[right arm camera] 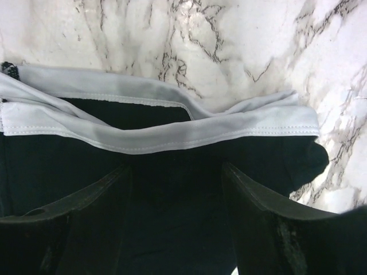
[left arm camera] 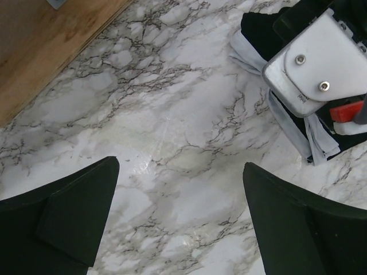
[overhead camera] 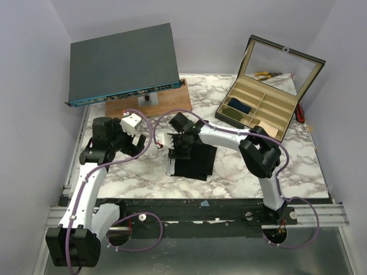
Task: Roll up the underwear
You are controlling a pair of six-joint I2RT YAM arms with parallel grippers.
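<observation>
The black underwear (overhead camera: 195,163) with a pale grey waistband (right arm camera: 160,140) lies flat on the marble table, its band along the left side in the top view. My right gripper (overhead camera: 178,153) is right over it near the band, fingers apart, with dark fabric beneath them in the right wrist view. My left gripper stands open over bare marble to the left of the underwear, nothing between its fingers.
A compartment box (overhead camera: 258,103) with rolled dark and light items and a raised lid stands at the back right. A wooden board (overhead camera: 182,100) under a large network switch is at the back left. Bare marble surrounds the underwear.
</observation>
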